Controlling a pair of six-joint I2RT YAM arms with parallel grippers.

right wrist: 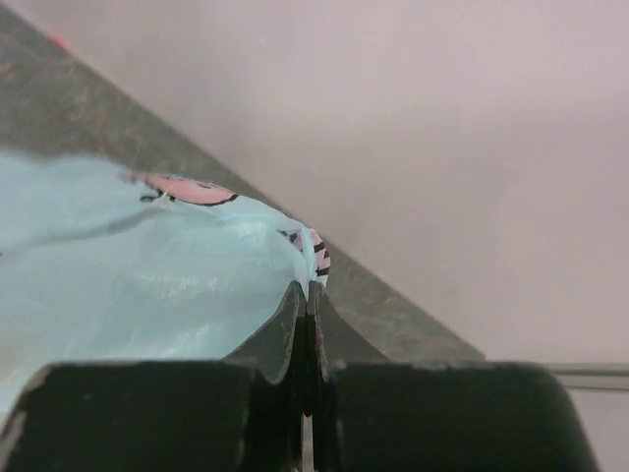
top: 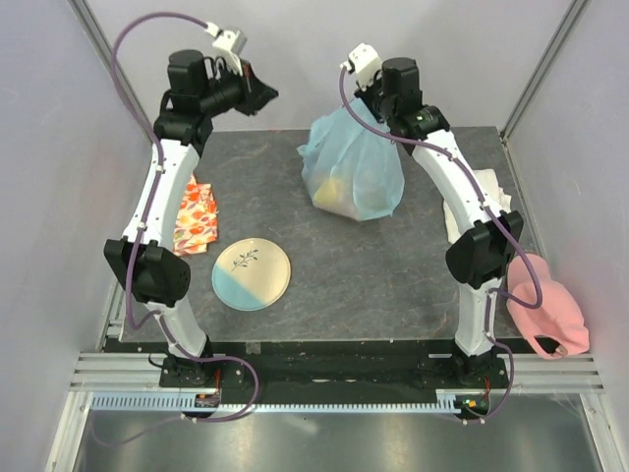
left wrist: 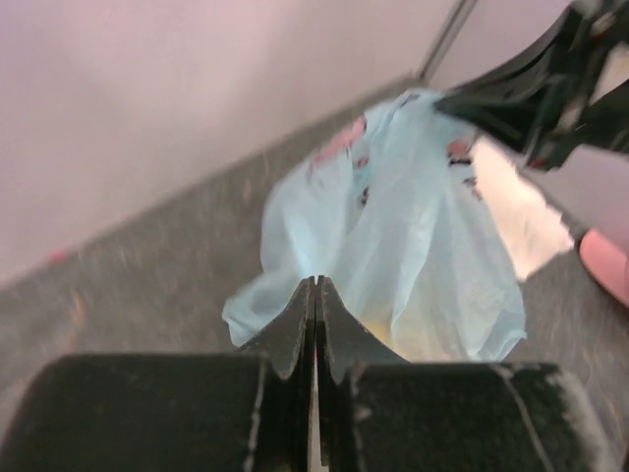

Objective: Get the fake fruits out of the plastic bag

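The light blue plastic bag (top: 349, 172) hangs from my raised right gripper, which is shut on its gathered top, with pink printed patches along that edge. Yellow shapes show faintly through the bag's lower part in the top view. My left gripper is raised at the back left, apart from the bag, shut with nothing showing between its fingers; in its wrist view the bag (left wrist: 393, 246) is ahead of it, with the right gripper at the upper right.
A two-tone plate (top: 251, 273) lies at front left. An orange patterned cloth (top: 197, 216) is at the left edge, a white cloth (top: 452, 211) at the right, and a pink item (top: 550, 310) at the front right. The middle of the table is mostly clear.
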